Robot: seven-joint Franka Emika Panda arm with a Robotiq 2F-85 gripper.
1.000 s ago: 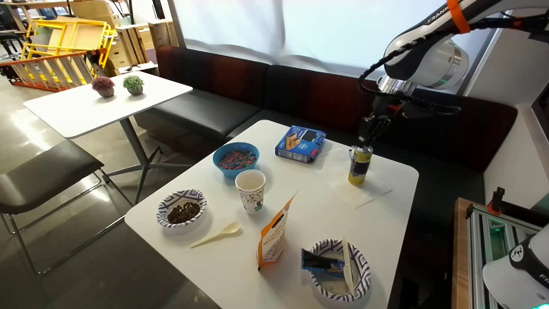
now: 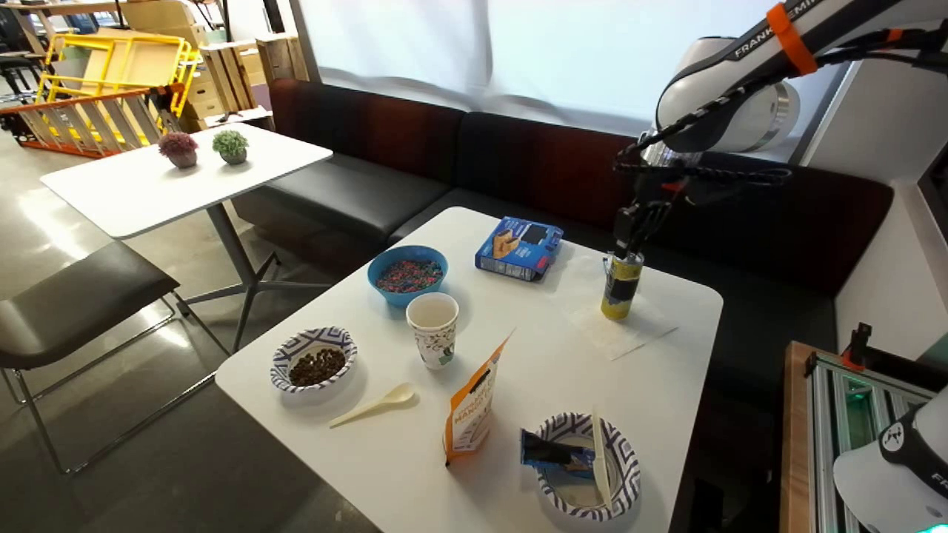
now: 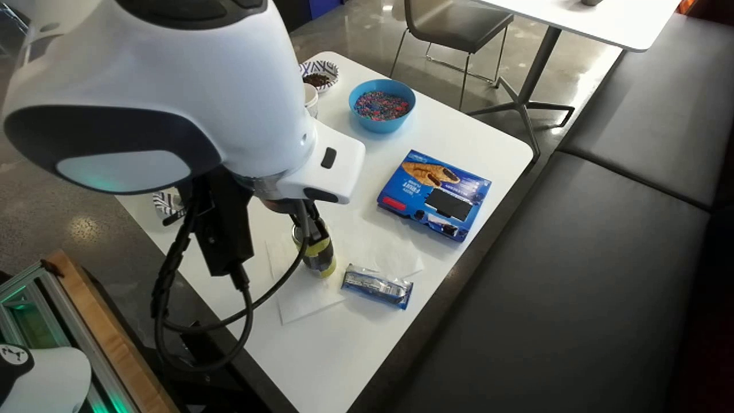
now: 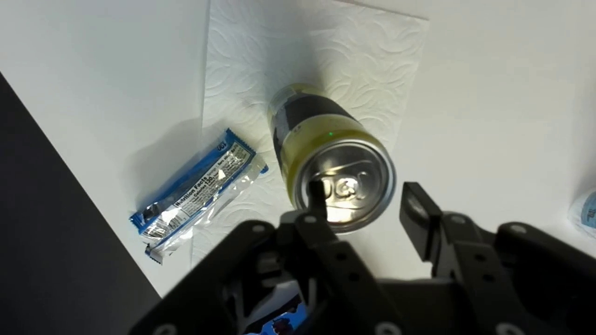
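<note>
A yellow can with a dark band [image 2: 620, 289] stands upright on a white napkin [image 4: 357, 61]. In the wrist view its silver lid [image 4: 357, 190] faces the camera. My gripper is right at the can's top, its two fingers closed on it. One fingertip [image 4: 316, 198] overlaps the lid, while the other finger [image 4: 417, 220] lies just past the rim on the right. Whether they press on the can, I cannot tell. A blue wrapped snack bar [image 4: 195, 195] lies beside the can, partly on the napkin.
Near the can lies a blue snack box [image 3: 437, 196]. Across the table are a blue bowl [image 2: 380, 275], a paper cup [image 2: 435, 346], a patterned bowl [image 2: 281, 363], a spoon [image 2: 378, 404], an orange-and-white pouch [image 2: 471, 413] and another bowl [image 2: 629, 471] holding a wrapper.
The arm's wrist has shifted slightly left in exterior view 1, and the gripper hangs more upright over the can. The can and the other table items have not moved.
</note>
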